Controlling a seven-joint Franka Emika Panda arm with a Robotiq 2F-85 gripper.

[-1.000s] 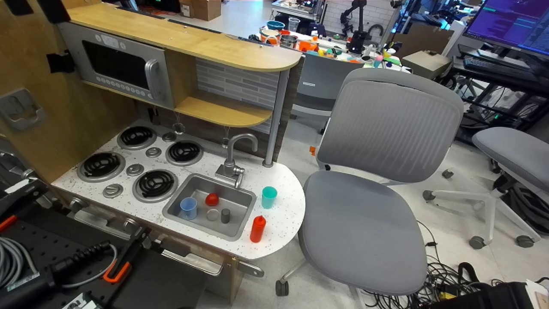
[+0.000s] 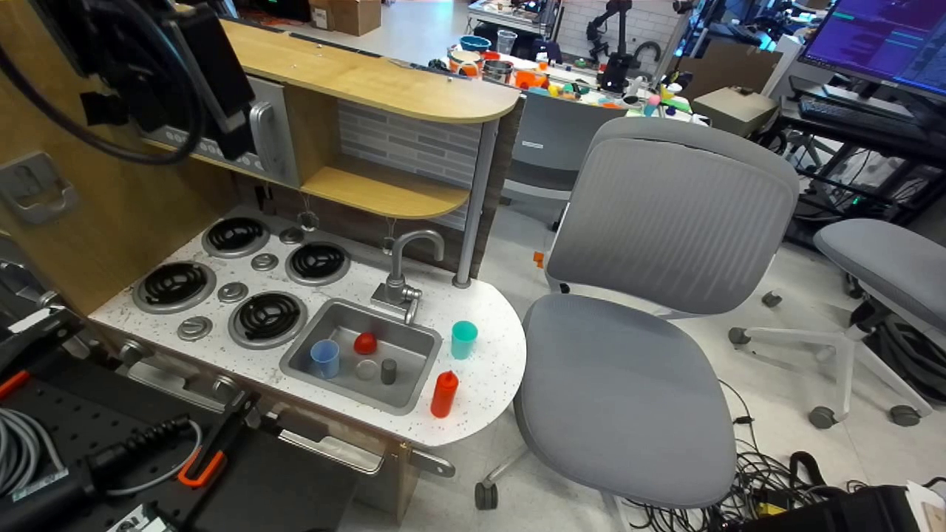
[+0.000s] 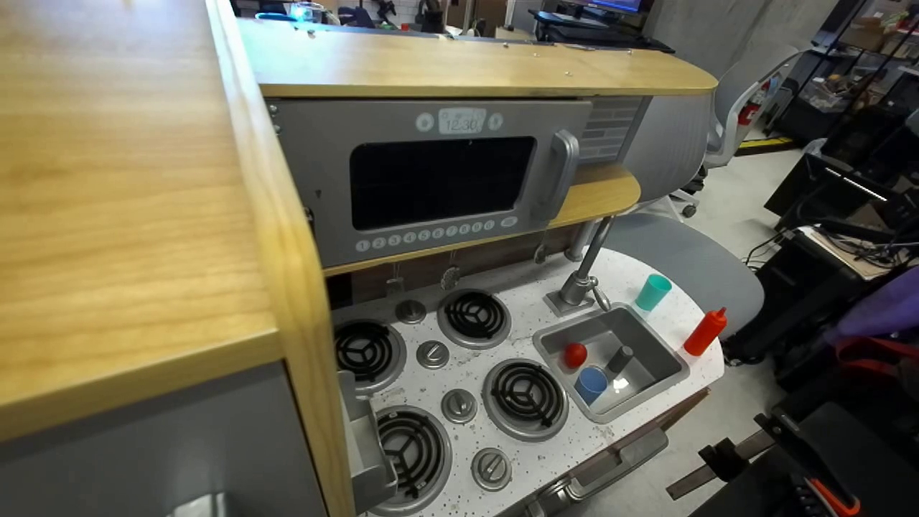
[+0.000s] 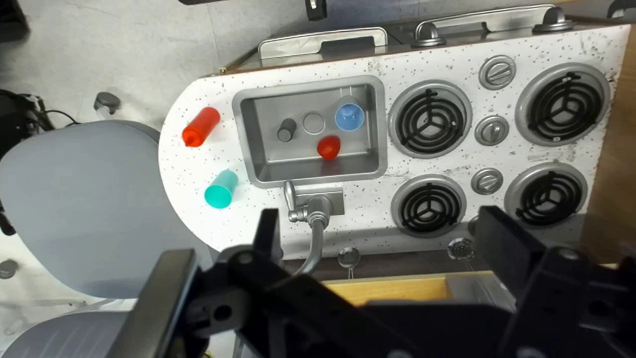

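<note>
High above the toy kitchen counter, my gripper is open, its two black fingers wide apart with nothing between them. In the sink (image 4: 271,173) lie a blue cup (image 4: 349,117), a red ball-like item (image 4: 328,146) and a small dark grey cylinder (image 4: 286,129). A teal cup (image 4: 221,189) and a red squeeze bottle (image 4: 200,126) stand on the rounded counter end beside the sink. Part of the arm (image 2: 168,80) hangs in front of the microwave in exterior view 1; exterior view 2 does not show the gripper.
The faucet (image 2: 400,275) rises behind the sink. Several burners (image 4: 430,119) and knobs cover the other counter side. A microwave (image 3: 439,181) and wooden shelf (image 2: 390,186) overhang the back. A grey chair (image 2: 621,399) stands against the rounded end.
The arm has come down into the upper left of exterior view 1 and now covers most of the microwave. The objects in the sink and on the counter have stayed put.
</note>
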